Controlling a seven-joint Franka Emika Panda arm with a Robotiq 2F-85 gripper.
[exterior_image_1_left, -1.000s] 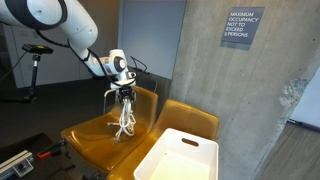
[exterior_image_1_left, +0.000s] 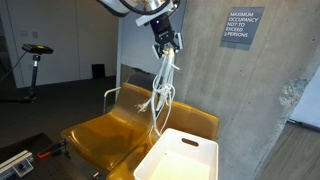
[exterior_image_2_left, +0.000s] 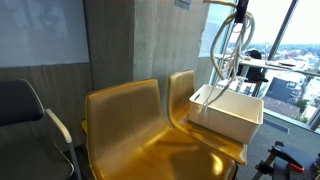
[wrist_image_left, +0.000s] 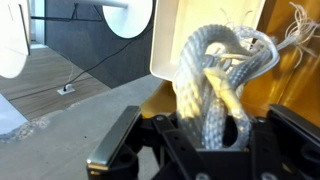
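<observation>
A bundle of white rope (exterior_image_1_left: 163, 88) dangles in loops and loose strands from my gripper (exterior_image_1_left: 170, 50), which is shut on it. Below and to the right stands a white bin (exterior_image_1_left: 208, 165); its visible floor looks mostly bare. From the second exterior side, the rope (exterior_image_2_left: 218, 42) hangs high above the bin (exterior_image_2_left: 238, 120), its lower strands coming down toward the rim. Close up in the wrist view, the gathered rope (wrist_image_left: 212, 75) covers most of the fingertips, with part of the bin (wrist_image_left: 172, 40) beyond.
Yellow-brown chairs (exterior_image_2_left: 125, 115) stand in a row, with the bin on the seat at one end. A dark chair (exterior_image_2_left: 22, 125) is off to the side. A concrete wall (exterior_image_1_left: 235, 80) rises behind.
My gripper has risen from low over the chairs and swung right toward the bin, carrying the rope. The bin and chairs have stayed put.
</observation>
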